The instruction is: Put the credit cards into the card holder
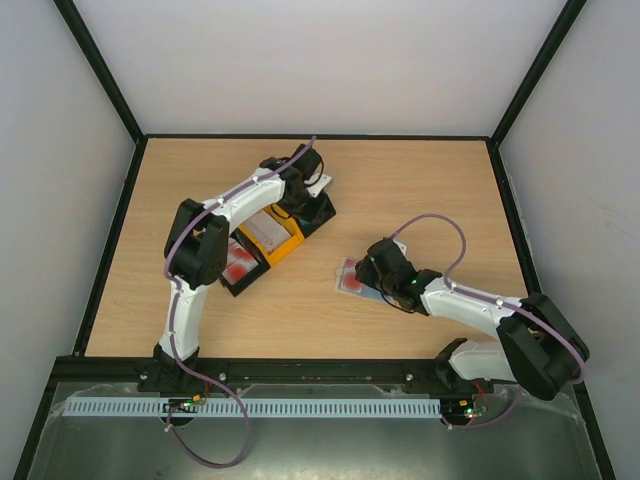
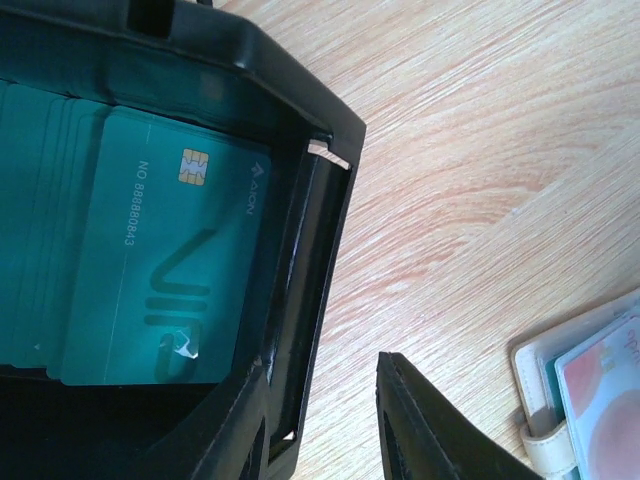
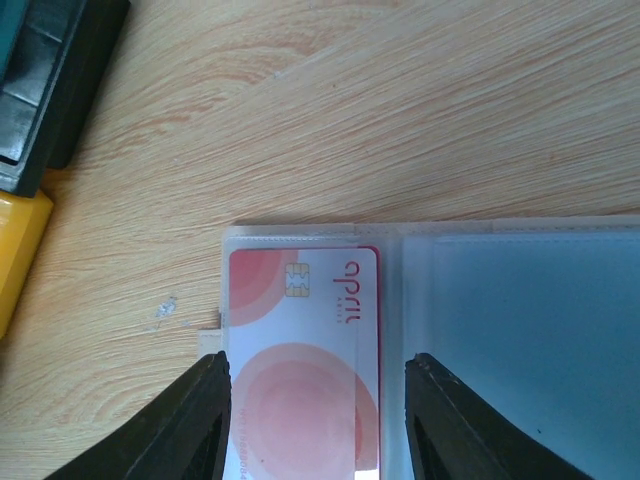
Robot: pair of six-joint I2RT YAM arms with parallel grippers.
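Teal cards lie stacked in a black tray in the left wrist view. My left gripper hangs over that tray's right edge, its fingers parted with nothing between them. The card holder lies flat, with a clear left pocket and a blue right side. A white and pink card shows in the left pocket. My right gripper stands open above this pocket, its empty fingers on either side of the card in view. Part of the holder also appears at the lower right of the left wrist view.
A yellow tray holding pale cards sits in the middle of the tray row, and a black tray with red and white cards is at the near end. Bare wood lies between the trays and the holder.
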